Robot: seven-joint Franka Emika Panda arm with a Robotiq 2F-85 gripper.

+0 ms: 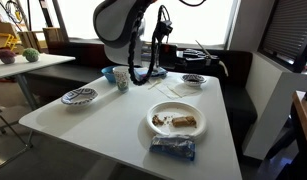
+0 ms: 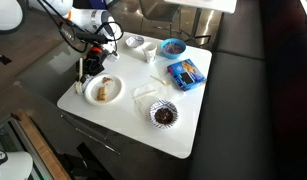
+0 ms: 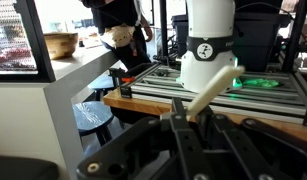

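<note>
In the wrist view my gripper is shut on a pale, cream-white stick-like object, which juts upward from between the dark fingers. What the object is cannot be made out. Exterior view 2 has the arm at the far left end of the table, close to a white plate with brown food pieces on it. From exterior view 1, the same plate lies near the table's front edge, clear of the raised arm.
A blue packet lies beside the plate. Patterned bowls stand at the left and far side. A blue bowl and a white cup are at the back. The table's middle holds flat, pale papers.
</note>
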